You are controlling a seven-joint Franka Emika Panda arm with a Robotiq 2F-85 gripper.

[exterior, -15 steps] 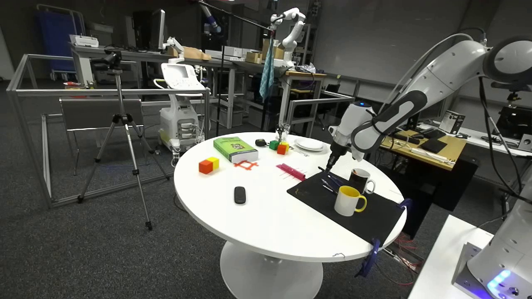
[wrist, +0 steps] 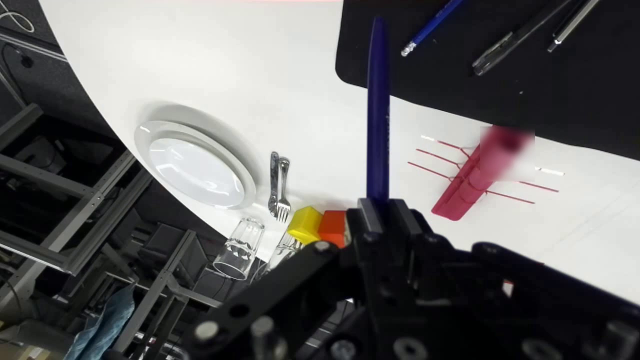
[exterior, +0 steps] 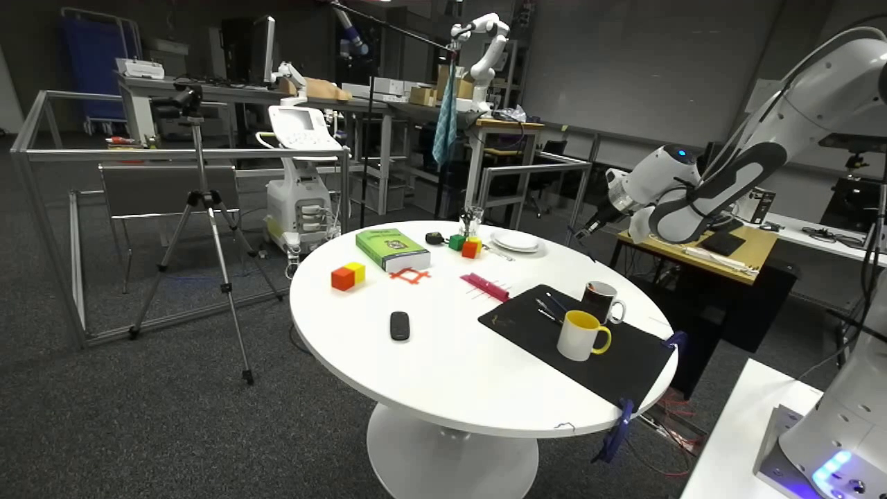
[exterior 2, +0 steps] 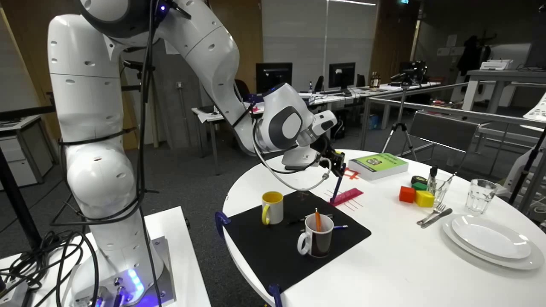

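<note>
My gripper is shut on a dark blue pen [wrist: 378,108], which sticks straight out from the fingertips in the wrist view. In exterior view 2 the same pen [exterior 2: 336,188] hangs tip-down from the fingers, above the table. A dark mug with a white handle [exterior 2: 319,240] stands on the black mat [exterior 2: 256,245] with an orange pen inside. Beside it stands a white mug, yellow inside [exterior 2: 272,209]. Lying on the mat are a blue pencil [wrist: 435,25], a dark pen [wrist: 516,42] and a silver pen [wrist: 573,27].
A pink case [wrist: 468,186] lies beside the mat. White plates [wrist: 195,171], cutlery [wrist: 279,186], coloured blocks [wrist: 306,225] and glasses [wrist: 240,249] crowd one side. A green book [exterior: 391,249] and a black oblong device [exterior: 400,325] lie across the table, with an orange-red lattice on the white surface between.
One second ago the gripper was low over the mat beside the pens. Now it is higher and farther right in exterior view 1, with the pen held clear of the mat.
</note>
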